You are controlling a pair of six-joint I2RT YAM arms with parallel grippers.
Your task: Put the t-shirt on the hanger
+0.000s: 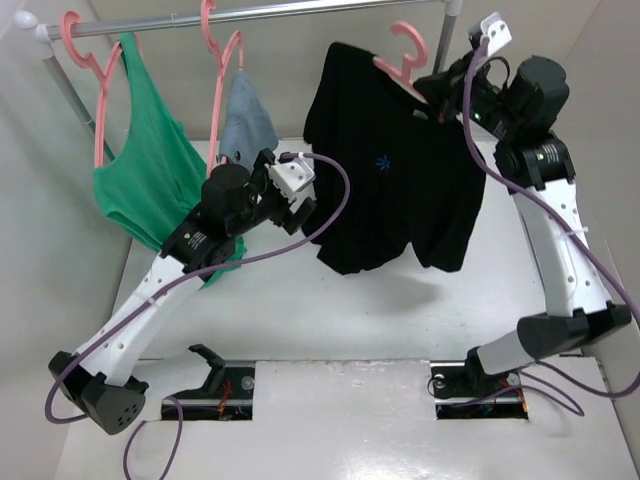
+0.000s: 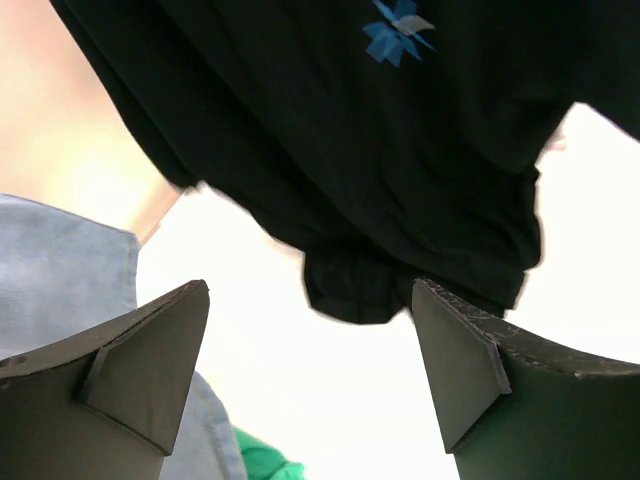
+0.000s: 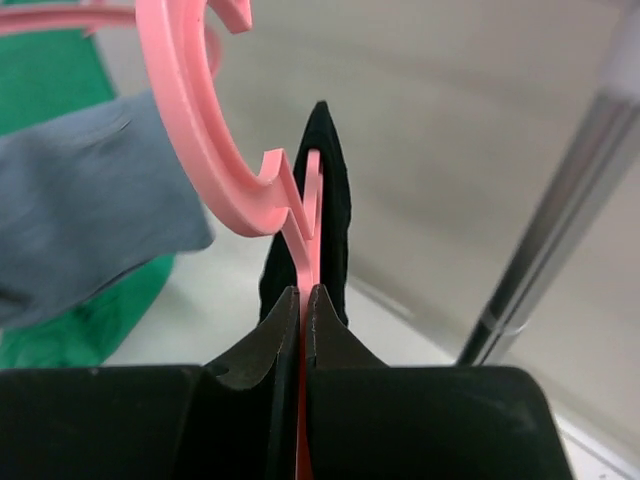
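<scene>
The black t-shirt (image 1: 385, 165) with a small blue motif hangs from the pink hanger (image 1: 403, 60) in the top view. At the hanger's right arm, beside the neckline, my right gripper (image 1: 432, 92) is shut on the hanger. In the right wrist view the pink hanger (image 3: 225, 160) rises from between the fingers, its far arm inside the black t-shirt (image 3: 335, 190). My left gripper (image 1: 300, 200) stands open to the left of the shirt, apart from it. Between its spread fingers in the left wrist view the white background and the shirt's lower hem (image 2: 350, 285) show, farther off, with bits of the blue-grey garment and the green top at the bottom.
A metal rail (image 1: 290, 8) crosses the top, with a rack post (image 1: 445, 40) near my right gripper. A green top (image 1: 150, 165) and a blue-grey garment (image 1: 248, 120) hang on pink hangers at the left. The floor below the shirt is clear.
</scene>
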